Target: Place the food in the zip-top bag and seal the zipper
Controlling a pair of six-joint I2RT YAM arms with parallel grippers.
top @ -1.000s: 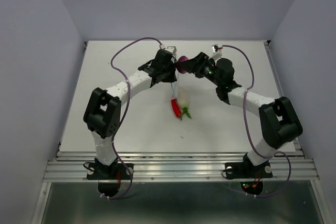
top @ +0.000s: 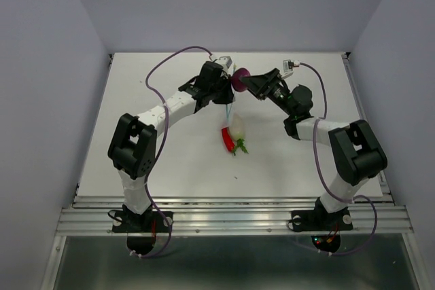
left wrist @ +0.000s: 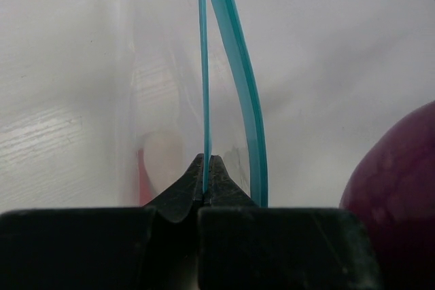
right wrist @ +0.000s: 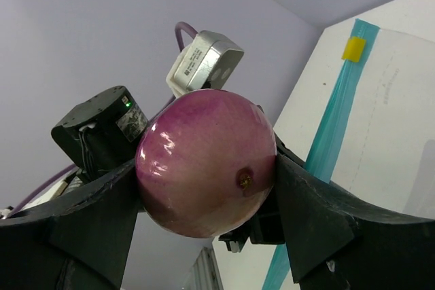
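Observation:
My left gripper is shut on one edge of the teal rim [left wrist: 205, 73] of the clear zip top bag; a second teal edge [left wrist: 249, 100] stands apart beside it, so the mouth gapes there. In the right wrist view, a round, glossy purple vegetable [right wrist: 204, 161] is clamped in my right gripper, shut on it. From above, that purple vegetable [top: 240, 79] is right beside the bag's mouth, to its right. A red chili [top: 228, 140] and a white vegetable with green leaves [top: 236, 131] lie nearer the front; whether they are inside the bag cannot be told.
A yellow slider [right wrist: 353, 49] sits on the bag's teal zipper strip. Both arms reach in from the front, their grippers close together over the bag. The white table [top: 299, 174] is bare at left, right and front.
Over the last second my right gripper, holding the purple vegetable, shifted up, and a little to the right and toward the front. The left arm stays almost still.

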